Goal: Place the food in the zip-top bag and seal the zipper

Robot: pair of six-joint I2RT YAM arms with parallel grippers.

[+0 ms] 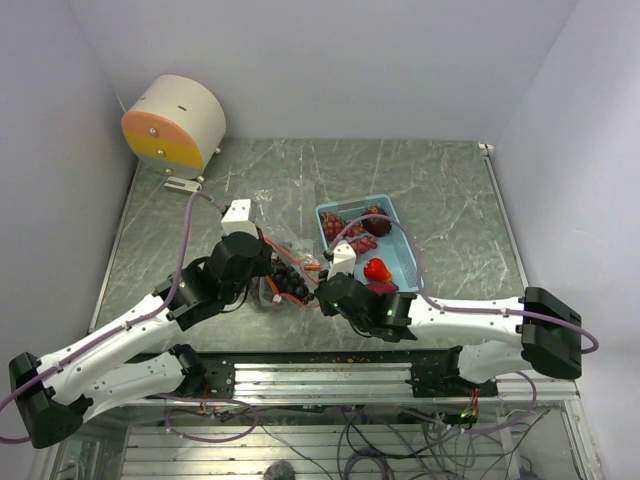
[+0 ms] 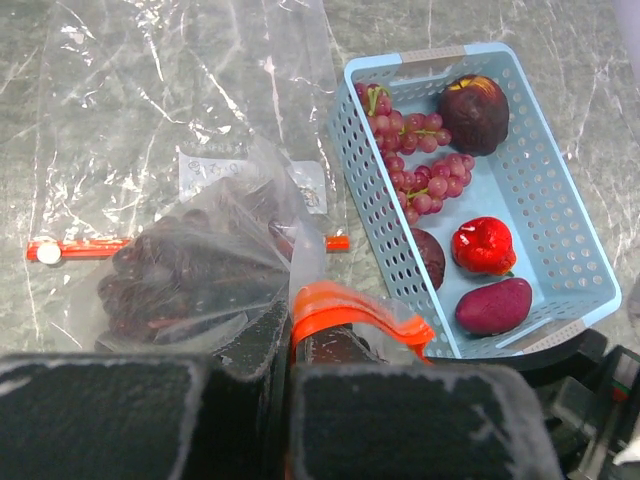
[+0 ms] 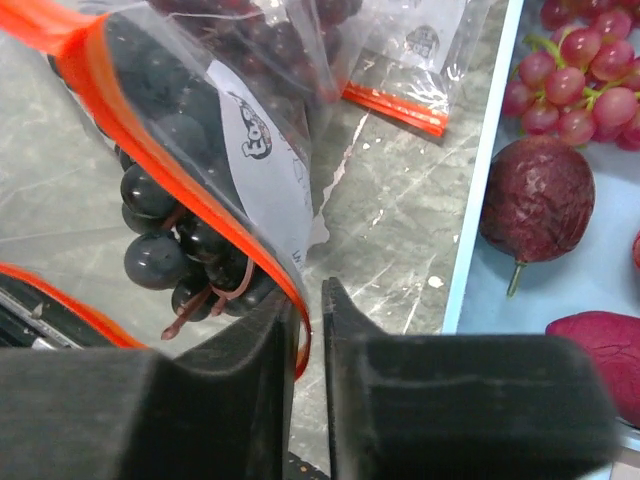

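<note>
A clear zip top bag with an orange zipper rim stands with its mouth spread, dark grapes inside it. In the left wrist view the orange zipper rim curves round the fingertips of my left gripper, which is shut on the bag's edge. Opposite, my right gripper is nearly closed but a narrow gap shows between its fingers. The corner of the bag's rim lies in that gap, next to the left finger. From above, the grippers are at either side of the bag's mouth and hide part of it.
A blue basket beside the bag holds red grapes, a dark round fruit, a red pepper and a purple-red item. Another clear bag lies flat behind. A bread box stands back left.
</note>
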